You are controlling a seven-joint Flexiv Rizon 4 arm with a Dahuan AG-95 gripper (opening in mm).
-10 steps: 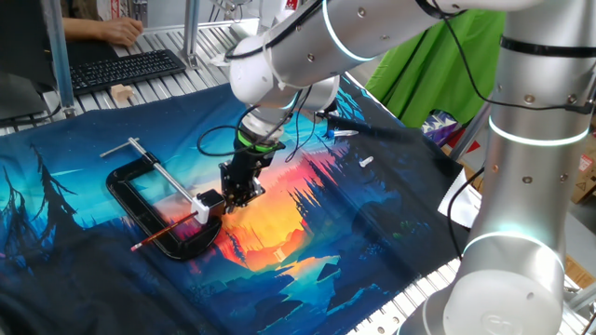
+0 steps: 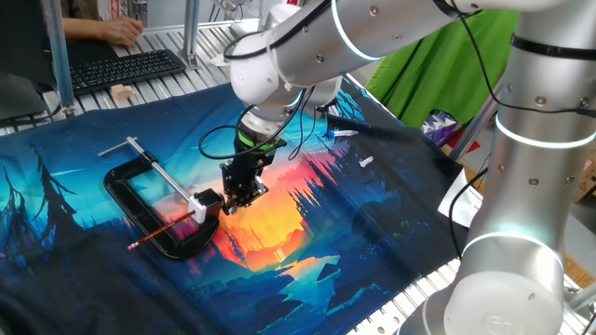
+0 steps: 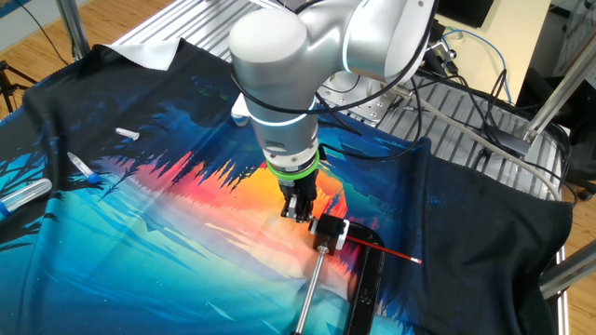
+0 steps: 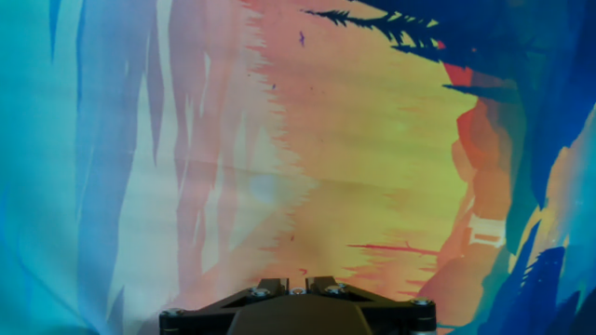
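My gripper (image 2: 246, 197) hangs low over the orange part of the printed cloth, beside a black C-clamp (image 2: 126, 191). In the wrist view my gripper shows its fingertips close together at the bottom edge, with nothing visible between them. A black block (image 3: 329, 231) with a white piece sits at the clamp's screw end, right by the fingers; whether they touch it cannot be made out. A red pencil (image 3: 396, 254) sticks out from that block, away from the gripper.
The cloth (image 2: 382, 256) has slight folds. A blue-capped tube (image 3: 82, 167), a small white piece (image 3: 128, 133) and a larger clear tube (image 3: 26, 195) lie apart from the gripper. A keyboard (image 2: 128, 70) and a person's hand (image 2: 121, 31) are at the back left.
The arm's upper links have shifted slightly to the right in exterior view 1. The clamp and pencil have moved very slightly left, while the gripper has dropped a little.
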